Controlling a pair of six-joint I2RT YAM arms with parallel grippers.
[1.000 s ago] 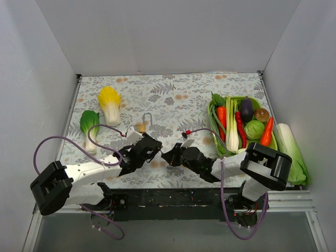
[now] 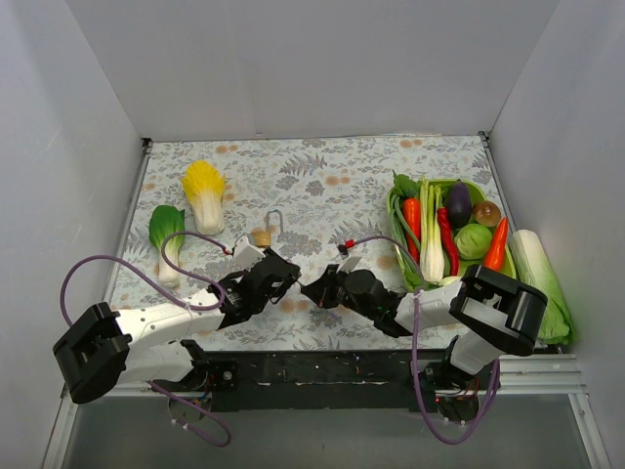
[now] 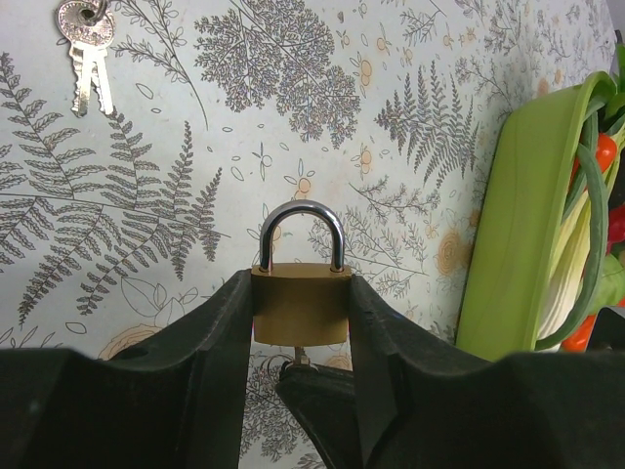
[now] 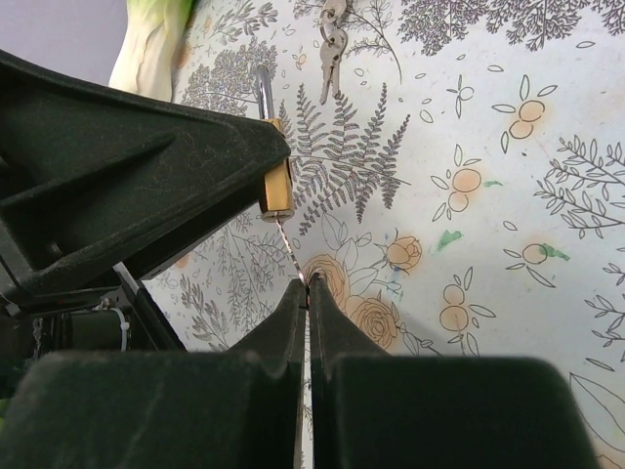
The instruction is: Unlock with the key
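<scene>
A brass padlock [image 3: 301,305] sits upright between the fingers of my left gripper [image 2: 290,277], both finger edges touching its sides. Its steel shackle [image 3: 303,207] has both legs down in the body. From below, my right gripper [image 2: 307,291] is shut on a thin key [image 4: 290,249]. The key's narrow shaft runs from the right fingertips [image 4: 308,291] to the underside of the padlock. Part of the shaft shows outside; how deep the tip sits is hidden. Silver keys [image 3: 88,44] on a ring lie on the table.
Behind the left gripper lies a brass piece [image 2: 261,237] with a bent metal hoop [image 2: 274,213], seemingly another padlock with its shackle open. A green basket [image 2: 403,259] of vegetables stands at right; yellow cabbage [image 2: 205,195] and bok choy [image 2: 167,239] lie left. The back middle is clear.
Both arms have shifted only very slightly over the last second. The grippers still meet at the same spot above the table.
</scene>
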